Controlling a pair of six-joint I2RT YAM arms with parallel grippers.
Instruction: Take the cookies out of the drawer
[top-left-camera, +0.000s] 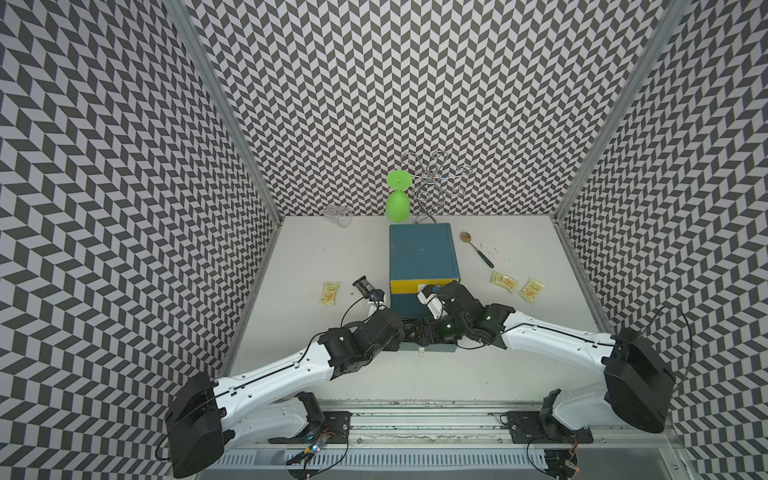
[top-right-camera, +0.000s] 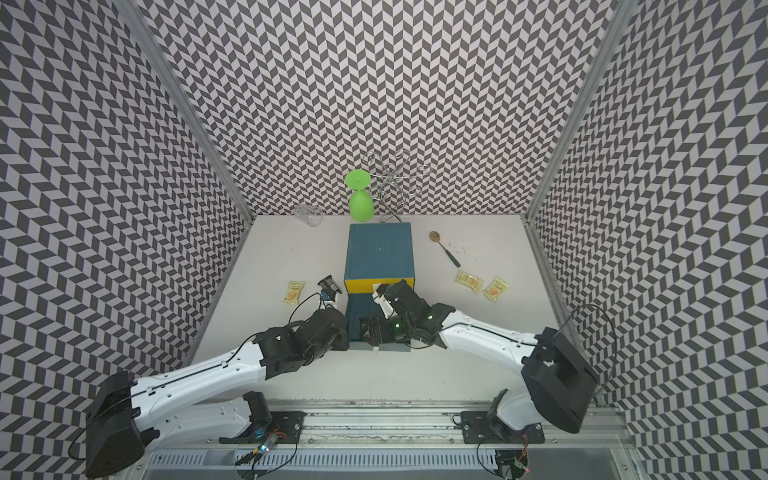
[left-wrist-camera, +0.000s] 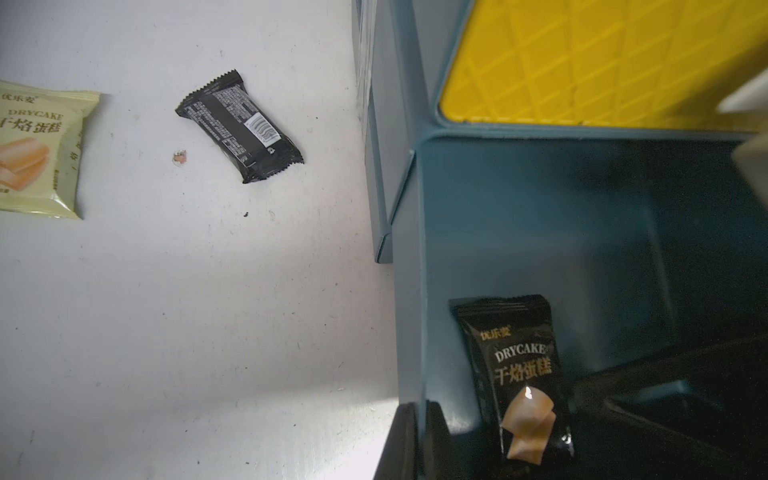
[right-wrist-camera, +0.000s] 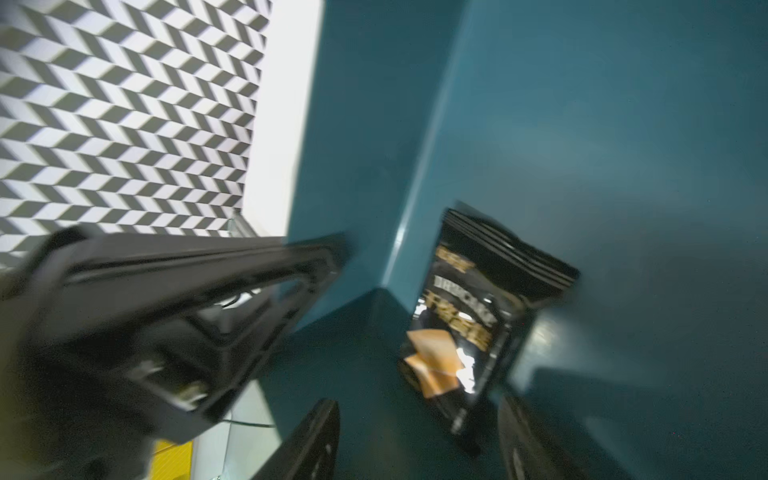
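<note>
A black DRYCAKE cookie pack lies inside the open blue drawer, by its side wall, also seen as the black pack (right-wrist-camera: 460, 320) in the right wrist view. My left gripper is shut at the rim of that wall, its fingertips close together. My right gripper is open inside the drawer, its fingers either side of the pack's lower end, apart from it.
The cabinet (top-left-camera: 421, 252) has a yellow front. Left of it lie a black pack (left-wrist-camera: 240, 128) and a yellow pack (left-wrist-camera: 36, 148); two more yellow packs (top-left-camera: 504, 281) and a spoon (top-left-camera: 478, 249) lie right. Green objects (top-left-camera: 397, 204) stand behind.
</note>
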